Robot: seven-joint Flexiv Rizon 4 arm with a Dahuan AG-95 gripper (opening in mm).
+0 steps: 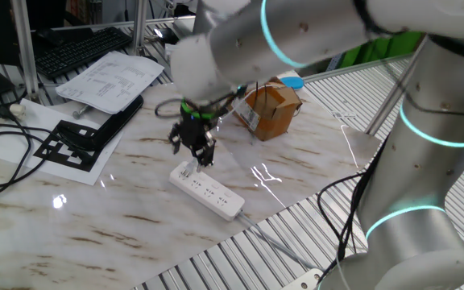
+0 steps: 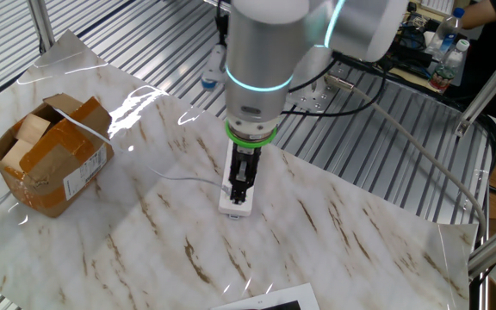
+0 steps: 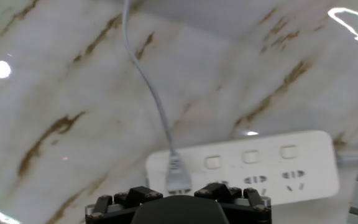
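Note:
A white power strip [image 3: 241, 163] lies flat on the marble-patterned tabletop, three of its switches and several sockets showing in the wrist view. At its left end a pale grey plug [image 3: 178, 177] is seated at a socket, with a thin cable [image 3: 148, 81] running away from it. My gripper [image 1: 192, 155] hovers over that end of the strip, its black fingers [image 3: 143, 195] spread to either side of the plug. Nothing is gripped; the fingers are open. From the other side, the arm hides much of the strip [image 2: 234, 208].
An open cardboard box [image 2: 76, 176] stands on the table beyond the strip. A printed marker sheet [image 1: 79, 149], a black object and loose black cables occupy the far left. Bare tabletop lies around the strip; a ribbed metal surface [image 1: 216, 262] borders it.

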